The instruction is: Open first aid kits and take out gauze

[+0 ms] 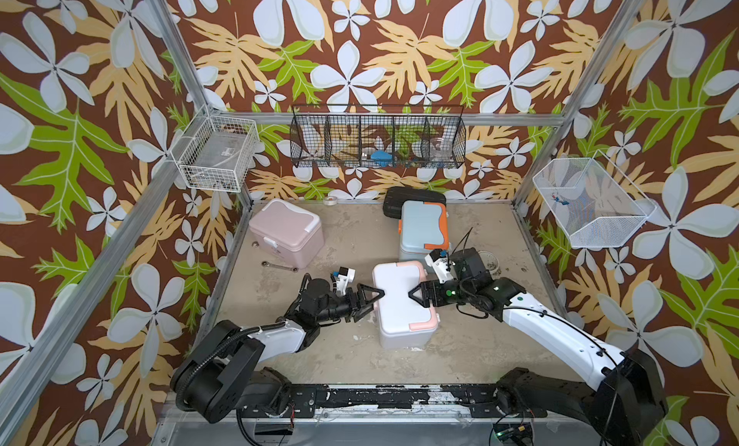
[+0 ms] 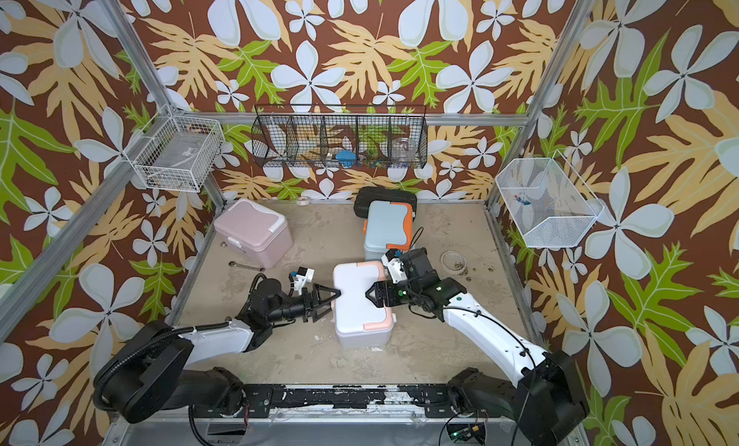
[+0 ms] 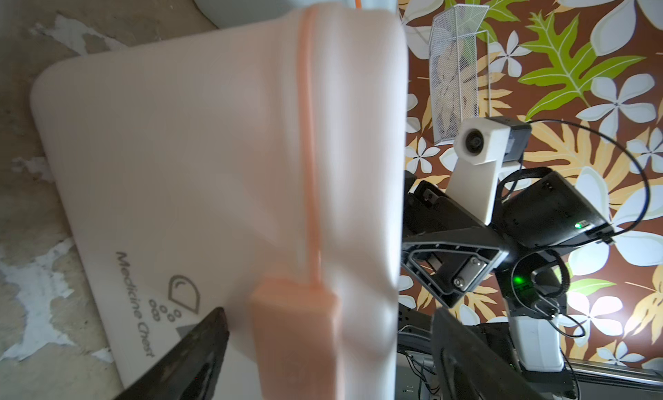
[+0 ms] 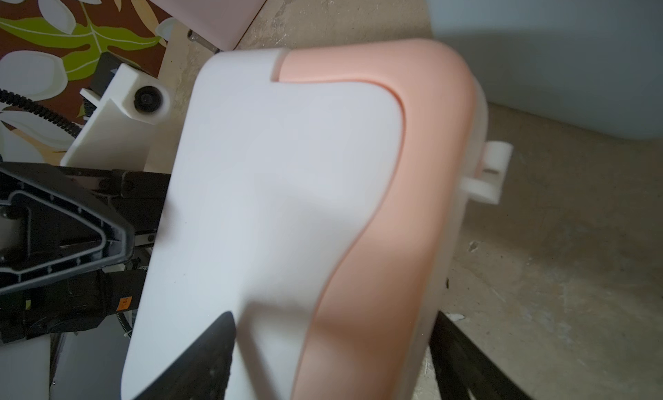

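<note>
The white medicine chest with pink trim (image 1: 404, 295) stands closed at the front middle of the table. On its left is my left gripper (image 1: 370, 304), its fingers apart. In the left wrist view, the side printed "Medicine Chest" and a pink latch (image 3: 295, 337) lie beyond the spread fingers (image 3: 197, 358). From the right, my right gripper (image 1: 418, 295) reaches the lid, fingers parted. The right wrist view has one finger (image 4: 207, 358) over the white lid (image 4: 276, 186) and the other past its pink edge. Contact cannot be told. No gauze shows.
A blue-grey kit with orange trim (image 1: 422, 224) stands just behind, before a black case (image 1: 400, 202). The pink kit (image 1: 288, 232) is at back left, a wrench (image 1: 278, 265) near it. Wire baskets hang on the walls. Free table lies front left.
</note>
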